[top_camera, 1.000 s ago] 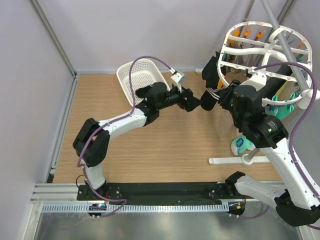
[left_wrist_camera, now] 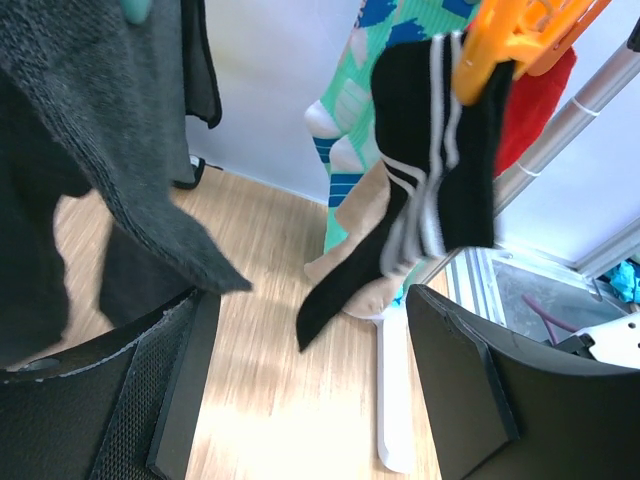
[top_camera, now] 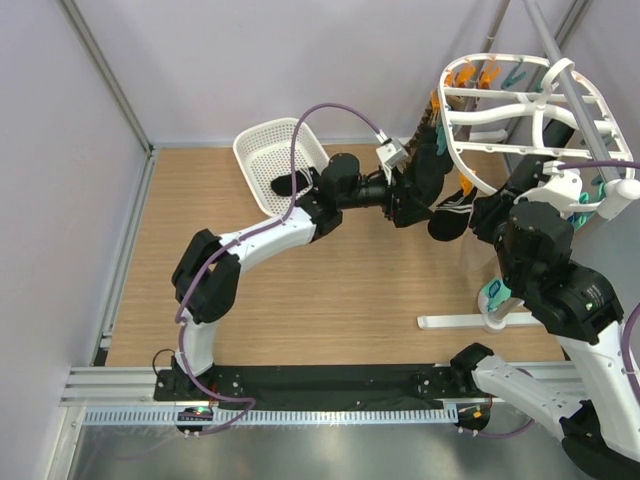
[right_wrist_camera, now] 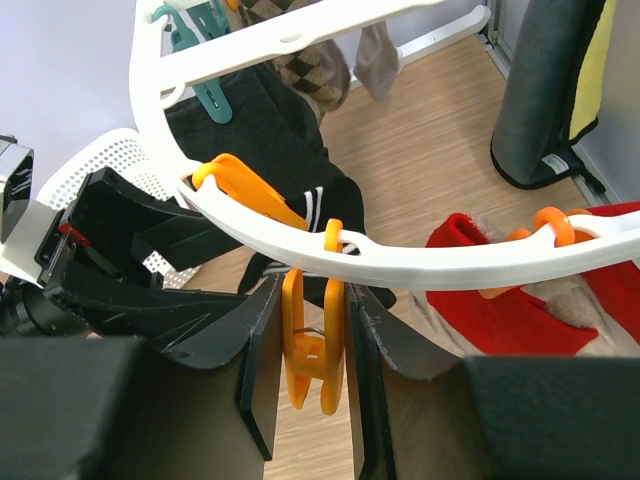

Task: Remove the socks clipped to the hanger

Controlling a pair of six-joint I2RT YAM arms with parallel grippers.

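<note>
A black sock with white stripes [top_camera: 450, 222] hangs tilted from an orange clip [left_wrist_camera: 535, 35] on the white hanger [top_camera: 500, 97]. My right gripper is shut on another orange clip [right_wrist_camera: 313, 352] next to that one, just below the hanger's rim. Open and with nothing between its fingers, my left gripper points at the striped sock [left_wrist_camera: 405, 190]; the sock's lower end hangs in front of the gap. Also on the hanger are a dark grey sock [left_wrist_camera: 120, 140] close to the left finger, a teal patterned sock [left_wrist_camera: 350, 130] and a red one [right_wrist_camera: 590, 290].
A white basket [top_camera: 290, 137] with a dark sock [top_camera: 291, 184] in it stands at the back left. The hanger's stand has a white foot [top_camera: 450, 322] on the floor. Wooden floor [top_camera: 330, 290] lies clear between the arms.
My left gripper has moved right, towards the striped sock. The hanger has shifted right with my right gripper on the clip. Most recently, the sock's lower end has swung right.
</note>
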